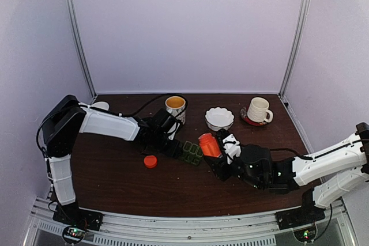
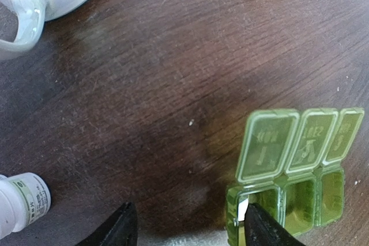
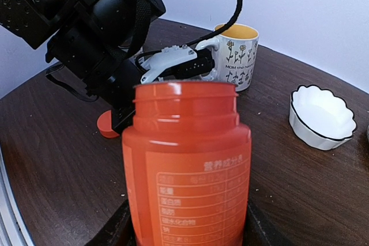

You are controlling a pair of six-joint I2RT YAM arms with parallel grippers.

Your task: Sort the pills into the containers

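Observation:
On the table lies a green pill box (image 2: 288,171), its row of clear lids swung open; a small white patch shows in the nearest compartment. My left gripper is open, one dark finger (image 2: 262,229) overlapping that compartment and the other finger (image 2: 118,229) well to its left. Held upright in the right wrist view is a red bottle (image 3: 187,188) with no cap on; my right gripper (image 1: 216,162) is shut on it, just right of the pill box in the top view. The bottle's contents are hidden.
A red cap (image 1: 150,161) lies left of the box. A white bottle (image 2: 23,203) and a flowered mug (image 1: 176,106) are near the left arm. Behind stand a white bowl (image 1: 219,118) and a cup (image 1: 259,109) on a red saucer. The table's front is clear.

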